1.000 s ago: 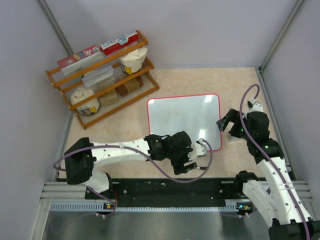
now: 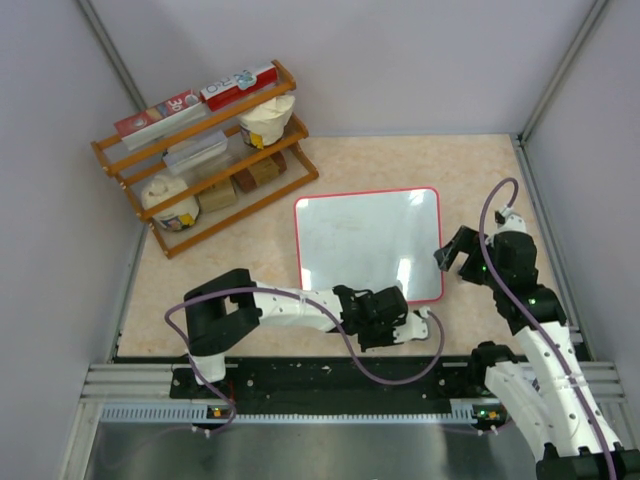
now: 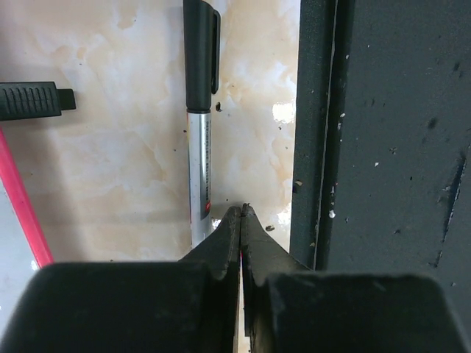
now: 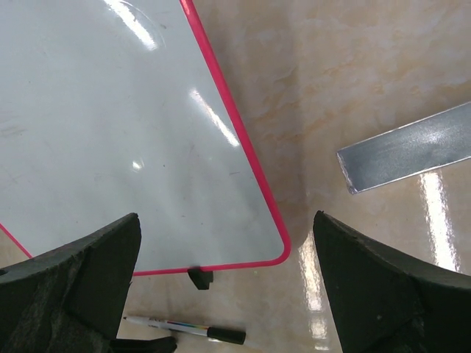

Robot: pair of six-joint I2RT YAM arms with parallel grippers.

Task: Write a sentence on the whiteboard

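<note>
A whiteboard with a red rim lies on the table, its visible surface without writing. A silver marker with a black cap lies just below it, also seen in the right wrist view. My left gripper is down beside the marker's silver end, shut, with nothing seen between its fingers. My right gripper stands open above the board's right edge, nothing between its fingers.
A grey metal bar lies right of the board. A wooden rack with boxes and tubs fills the back left. A dark strip runs along the front edge.
My left arm has moved right, over the marker that showed beside it earlier in the top view. There my left gripper closed but missed the marker, which still lies on the table next to its fingers. The right arm has shifted slightly.
</note>
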